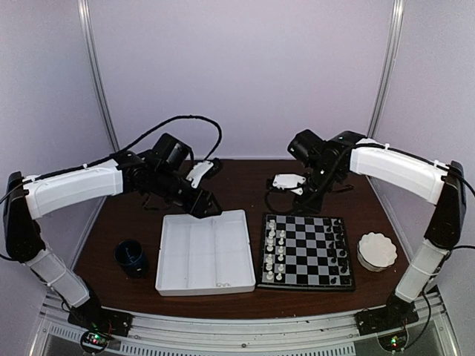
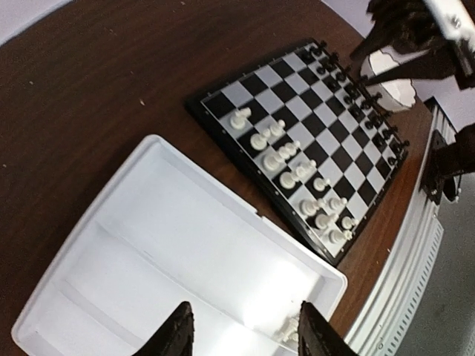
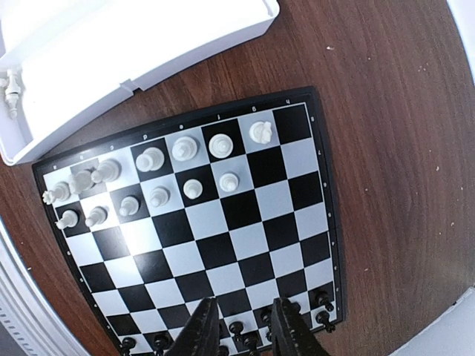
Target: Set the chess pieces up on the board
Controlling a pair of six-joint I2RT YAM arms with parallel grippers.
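Note:
The chessboard (image 3: pixel 245 241) has white pieces in two rows along its tray-side edge and black pieces (image 2: pixel 356 100) along the opposite edge. At the far end of the white rows, the corner square (image 3: pixel 289 122) and two squares in the pawn row are bare. A few white pieces (image 2: pixel 289 328) lie in the near right corner of the white tray (image 1: pixel 171 252). My left gripper is open over the tray, nothing between its fingers. Beyond the board's far edge, my right gripper (image 1: pixel 306 208) stands open and empty; its fingers (image 3: pixel 199 326) show in the right wrist view.
A dark blue cup (image 1: pixel 131 258) stands left of the tray. Right of the board is a round white container (image 1: pixel 377 251). The tray and board lie close side by side. Bare tabletop (image 1: pixel 237 182) stretches behind them.

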